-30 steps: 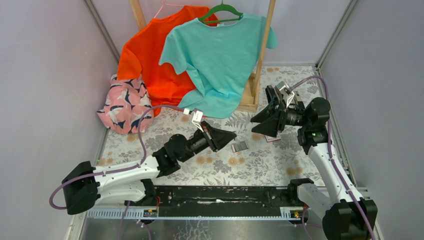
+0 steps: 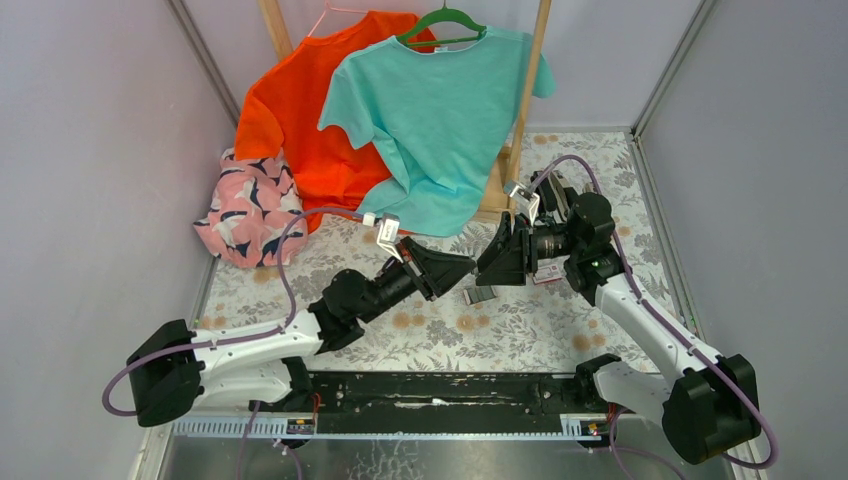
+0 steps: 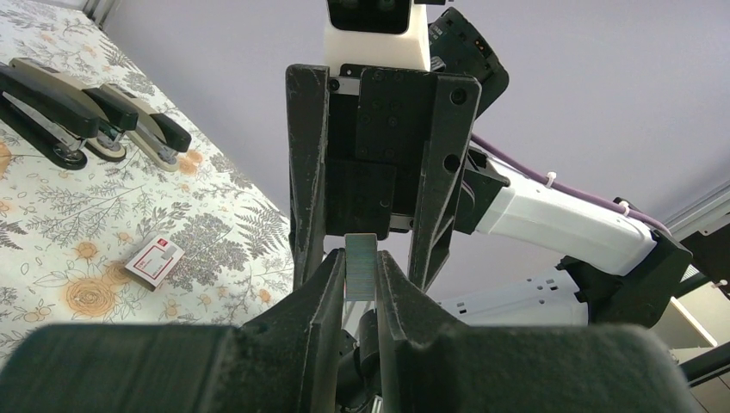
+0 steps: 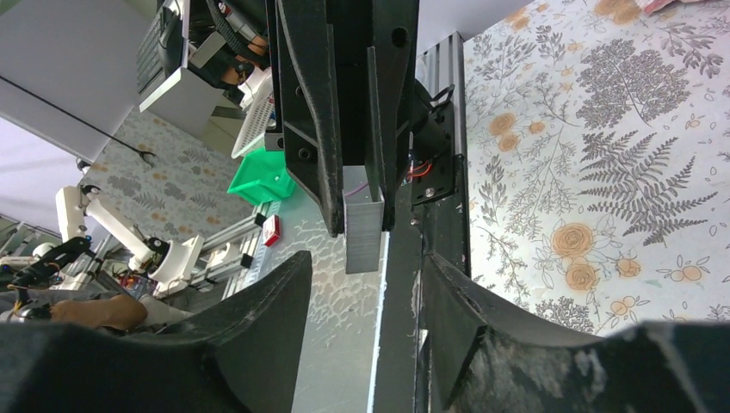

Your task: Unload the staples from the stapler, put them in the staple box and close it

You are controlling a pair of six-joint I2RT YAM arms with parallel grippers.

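My left gripper (image 2: 467,266) is shut on a small grey staple strip (image 3: 361,262), held upright at its fingertips. My right gripper faces it, part open, its fingers either side of the strip's line with space between; in the left wrist view its fingers stand just beyond the strip. In the right wrist view the strip (image 4: 364,237) appears between the two grippers. Three staplers lie on the table at the back right. A small white-and-red box (image 3: 155,258) lies on the table near them.
A grey strip pack (image 2: 480,294) lies on the patterned table below the grippers. Hanging shirts (image 2: 430,130) on a wooden rack fill the back, with a pink patterned cloth (image 2: 245,210) at the back left. The front of the table (image 2: 420,340) is clear.
My right gripper has moved left, coming up to the tip of my left gripper and the strip it holds. The left arm is nearly still.
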